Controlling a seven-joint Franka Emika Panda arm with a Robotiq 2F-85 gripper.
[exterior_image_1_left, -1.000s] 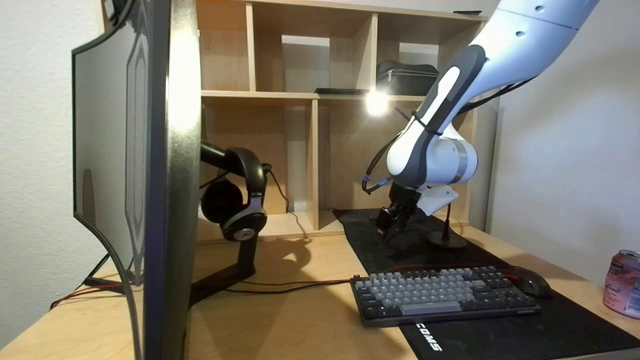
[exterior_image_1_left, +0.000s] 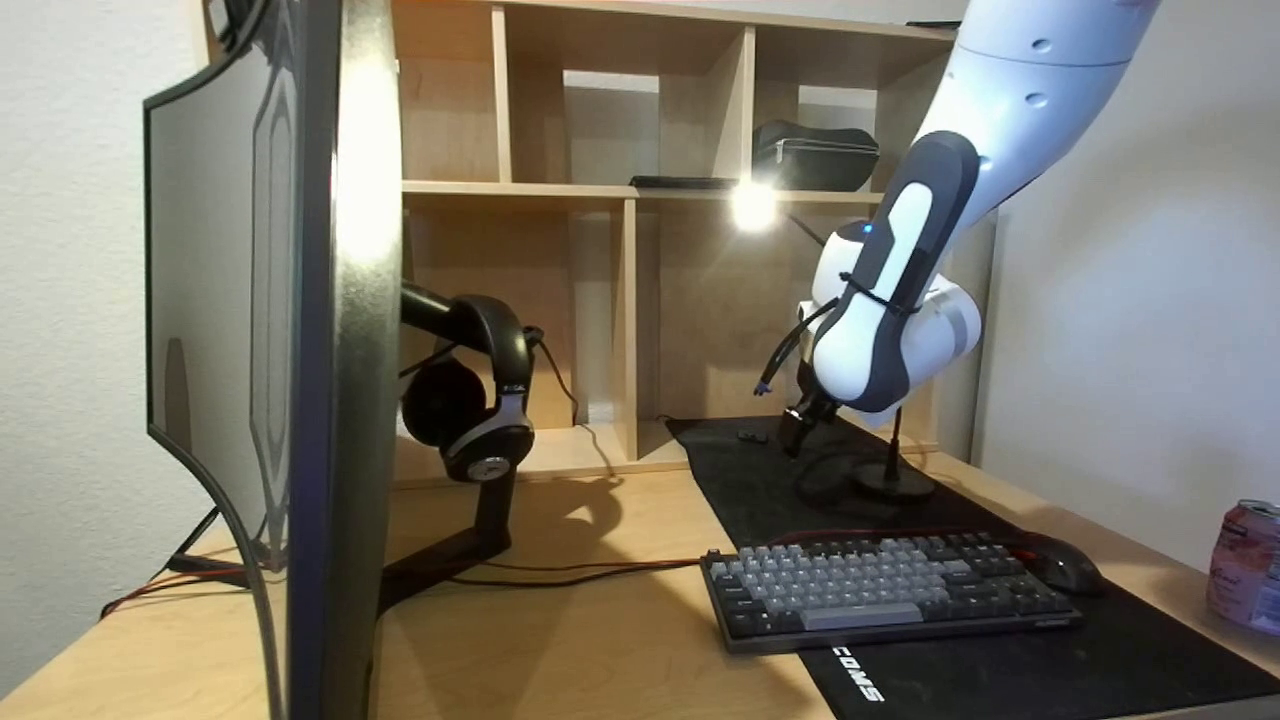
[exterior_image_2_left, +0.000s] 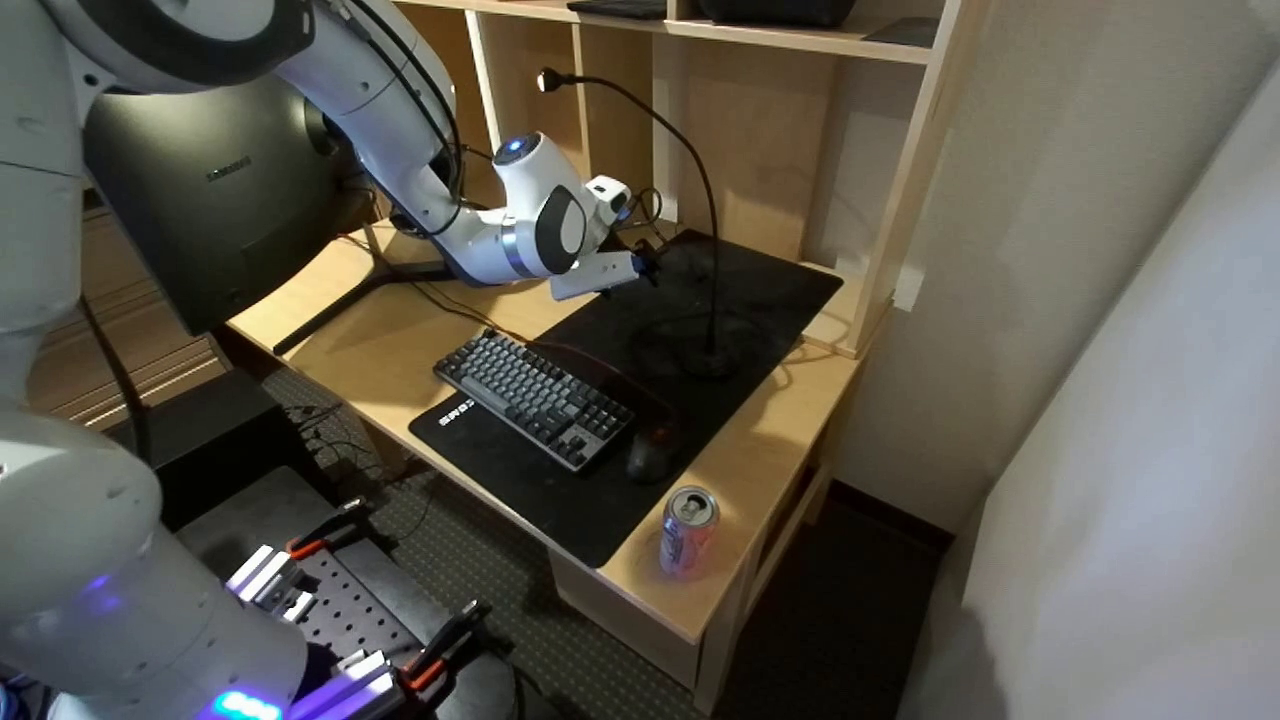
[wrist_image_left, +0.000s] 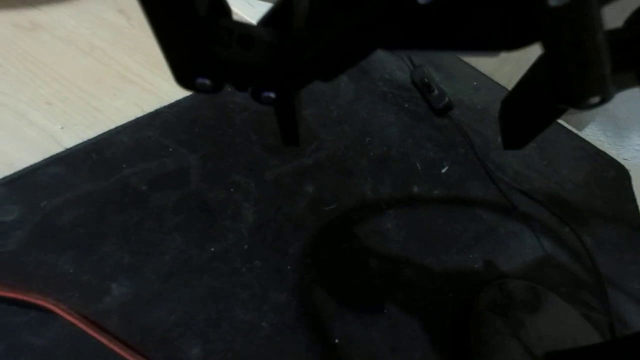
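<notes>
My gripper is open in the wrist view, its two dark fingers wide apart and nothing between them. It hangs over the back part of the black desk mat (wrist_image_left: 198, 228). Exterior view 1 has the gripper (exterior_image_1_left: 797, 432) to the left of the lamp base (exterior_image_1_left: 894, 480), apart from it. A small inline cord switch (wrist_image_left: 432, 90) lies on the mat, seen between the fingers but farther off. From exterior view 2 the gripper (exterior_image_2_left: 649, 260) is small and dark, left of the lamp's thin neck (exterior_image_2_left: 713, 228).
A keyboard (exterior_image_1_left: 888, 588) and a mouse (exterior_image_1_left: 1060, 564) lie on the front of the mat. The pink can (exterior_image_2_left: 689, 532) stands near the desk's front right corner. Headphones (exterior_image_1_left: 492, 384) hang beside the monitor (exterior_image_1_left: 216, 300). Behind the arm rises a wooden shelf (exterior_image_1_left: 516, 190). A red cable (wrist_image_left: 78, 321) crosses the mat.
In exterior view 1 my gripper has shifted a little right and up, towards the lamp base. The wrist has turned, and the forearm is steeper. Objects on the desk have not moved.
</notes>
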